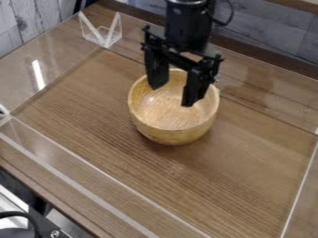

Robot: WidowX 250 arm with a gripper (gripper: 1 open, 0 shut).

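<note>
A wide, pale wooden bowl (173, 118) sits on the wooden tabletop, centre of the camera view. My black gripper (176, 76) hangs over the back half of the bowl, its fingers reaching down toward the inside. Nothing is clearly visible held between them; the dark shape makes it hard to tell how far apart the fingers stand.
The table (87, 139) is mostly bare around the bowl. A clear plastic piece (104, 30) stands at the back left, and dark cables or parts (19, 221) lie at the lower left corner.
</note>
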